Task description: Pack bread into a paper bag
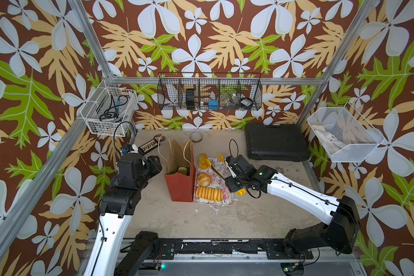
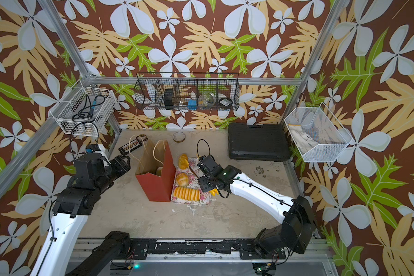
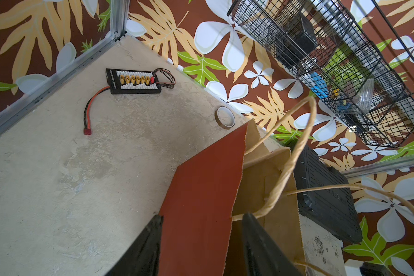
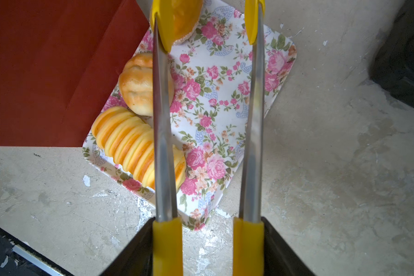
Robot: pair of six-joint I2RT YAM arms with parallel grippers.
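Yellow-tipped metal tongs are spread apart at my open right gripper, above the floral tray. Nothing sits between the tips. A golden bread lies at the tray's far left, beside the left tip and partly behind it. Nearer are a round bun and a ridged loaf, both partly covered by the left tong arm. The red paper bag stands upright and open left of the tray, with something pale inside. My left gripper, fingers apart, is at the bag's left.
A black case lies at the back right. Behind the bag are a tape roll and a connector board with wires. Wire baskets hang on the back wall. The table's front strip is clear.
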